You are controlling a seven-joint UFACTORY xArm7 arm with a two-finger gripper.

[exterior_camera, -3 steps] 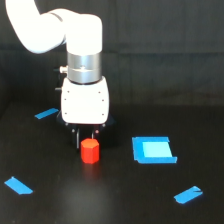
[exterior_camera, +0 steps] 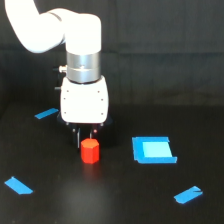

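Note:
A red block [exterior_camera: 90,151] stands on the dark table, left of the middle of the view. My gripper [exterior_camera: 86,136] points straight down just above and behind it, under the white hand. Its dark fingers blend into the black background and the block partly covers the area below them. I cannot tell how far apart they are or whether they touch the block.
To the right lies a blue square [exterior_camera: 138,148] with a pale centre [exterior_camera: 156,149]. Blue tape strips [exterior_camera: 18,186] mark the table at left and right. Its middle and front are clear.

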